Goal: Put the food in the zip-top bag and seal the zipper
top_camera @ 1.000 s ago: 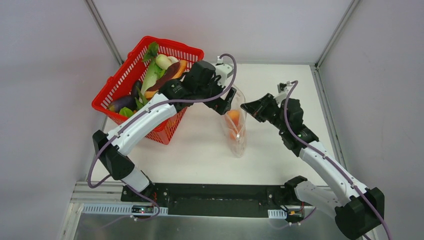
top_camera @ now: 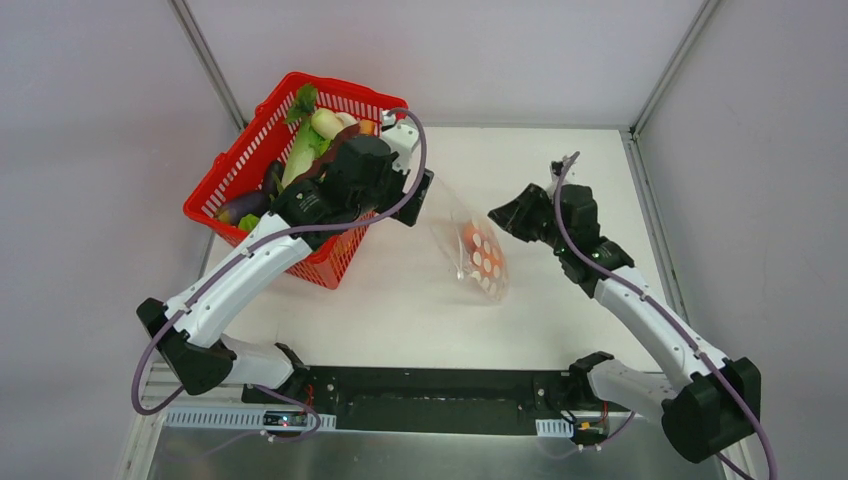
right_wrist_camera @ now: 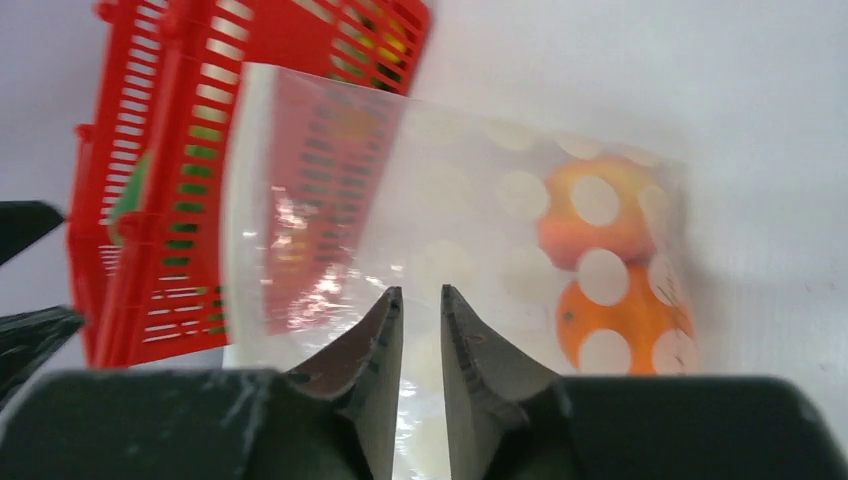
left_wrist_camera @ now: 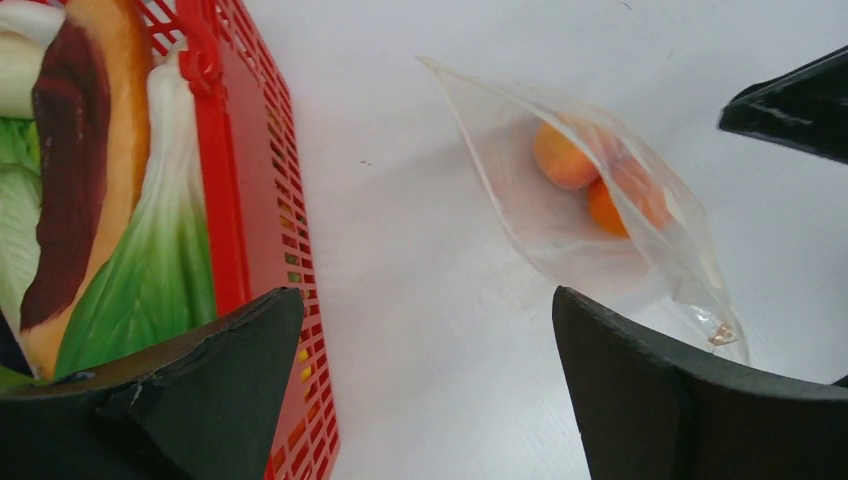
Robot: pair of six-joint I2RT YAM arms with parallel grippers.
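Observation:
The clear zip top bag (top_camera: pixel 462 232) with pale dots lies tilted on the table between the arms. Two orange round foods (left_wrist_camera: pixel 565 155) sit inside, and its mouth gapes towards the left arm in the left wrist view. My left gripper is wide open and empty, beside the basket's right edge and apart from the bag. In the right wrist view my right gripper is slightly open, its narrow gap showing only the dotted film of the bag (right_wrist_camera: pixel 470 215) beyond. From above, the right gripper (top_camera: pixel 497 215) hangs close to the bag's right side.
A red basket (top_camera: pixel 335 268) full of vegetables and other food stands at the left, partly under my left arm. White table surface (top_camera: pixel 420 325) is clear in front of the bag and behind the right gripper.
My left gripper has drawn back left, away from the bag. The bag has tipped over leftwards at its mouth, turning its dotted side up. The right gripper has shifted slightly.

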